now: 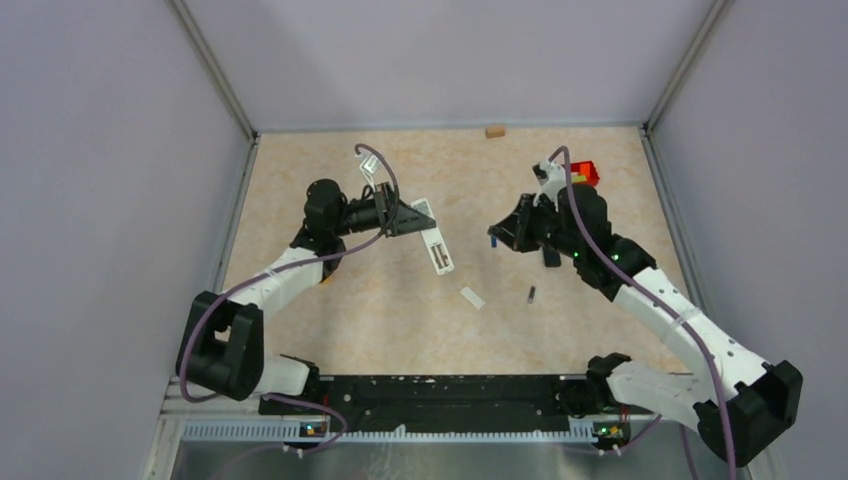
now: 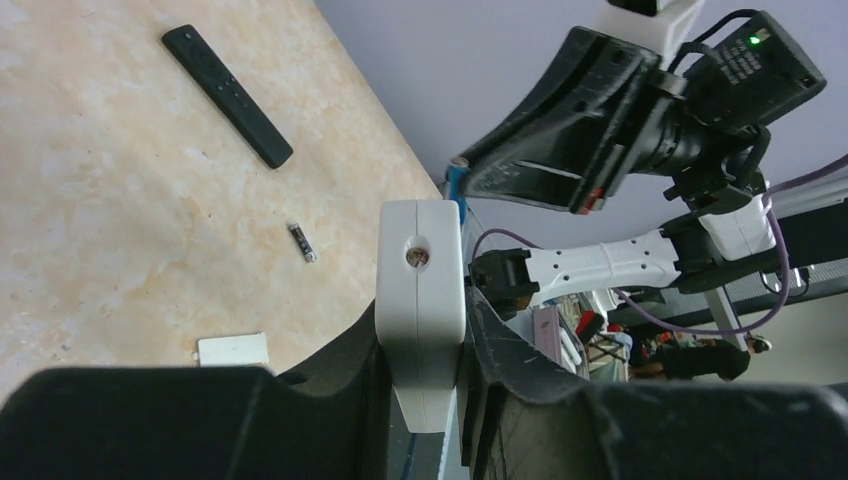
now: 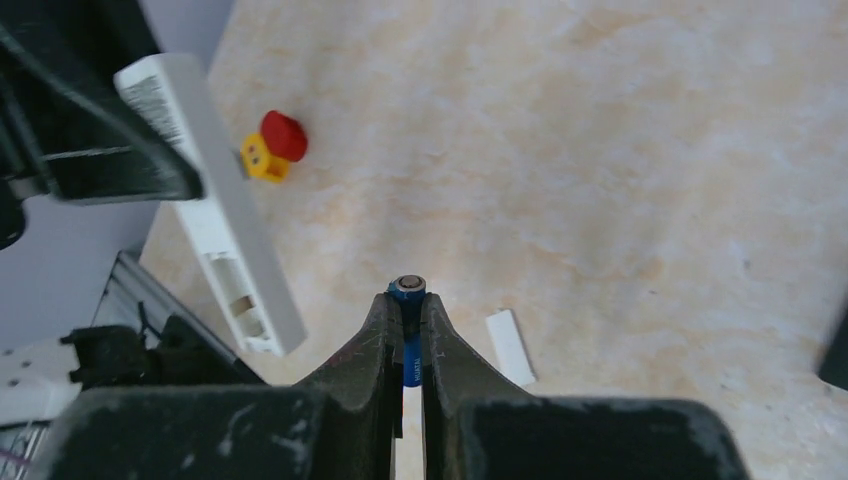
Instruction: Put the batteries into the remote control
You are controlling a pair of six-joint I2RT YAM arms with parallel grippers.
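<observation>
My left gripper is shut on the white remote, whose open battery compartment shows in the top and right wrist views. My right gripper is shut on a blue battery, held upright between the fingertips, to the right of the remote in the top view. A second, dark battery lies on the table at the right. The white cover lies on the table between the arms, toward the front.
A black remote lies on the right of the table, partly under the right arm. A red box stands behind it, a wooden block at the back. Red and yellow pieces lie at the left. The middle is fairly clear.
</observation>
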